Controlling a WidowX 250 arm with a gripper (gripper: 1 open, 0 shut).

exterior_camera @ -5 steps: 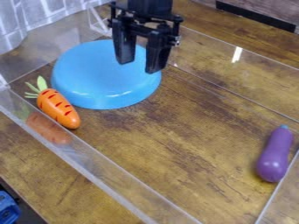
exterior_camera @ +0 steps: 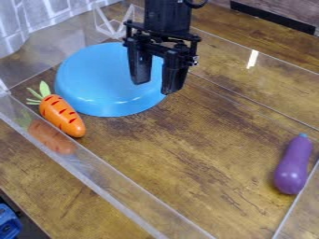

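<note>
A black gripper (exterior_camera: 159, 63) hangs over a round light-blue plate (exterior_camera: 100, 89) at the upper left, its two fingers apart and pointing down, with nothing seen between them. An orange toy carrot (exterior_camera: 60, 115) with green leaves lies left of the plate, beside the clear wall. A purple toy eggplant (exterior_camera: 293, 166) lies at the lower right on the wooden surface.
Clear plastic walls (exterior_camera: 100, 189) border the wooden surface (exterior_camera: 187, 168) at left, bottom and right. A small blue object (exterior_camera: 6, 224) sits outside the wall at the lower left. The middle and upper right of the surface are free.
The gripper has moved slightly right and lower in view over the last second. The plate, carrot and eggplant have not moved.
</note>
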